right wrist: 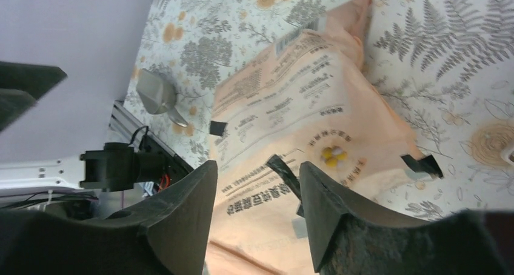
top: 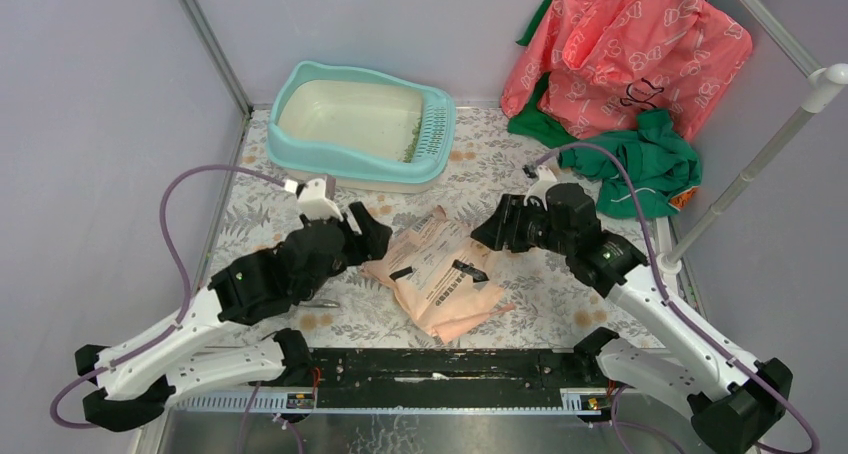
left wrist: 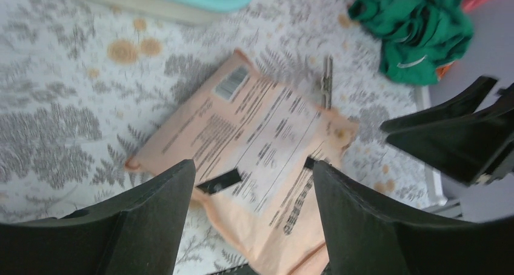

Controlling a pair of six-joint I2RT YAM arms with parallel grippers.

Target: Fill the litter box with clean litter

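The pale orange printed paper-like bag point(top: 440, 279) lies creased on the patterned table, between my two arms. Its barcode point(left wrist: 231, 84) shows in the left wrist view. My left gripper point(top: 372, 231) hovers at the bag's left side, fingers spread and nothing between them. Across from it, at the upper right of the bag, my right gripper point(top: 488, 236) is likewise open and empty, its fingers point(right wrist: 185, 226) parted above the bag. The turquoise-rimmed litter box point(top: 360, 159) stands at the back; its cream floor looks bare, with a few green bits near the right side.
A metal scoop-like tool point(right wrist: 156, 93) lies left of the bag. Another slim metal item point(left wrist: 327, 81) rests near the bag's far right edge. Green cloth point(top: 645, 164) and a red bag point(top: 630, 54) fill the back right corner, near a white pole point(top: 745, 174).
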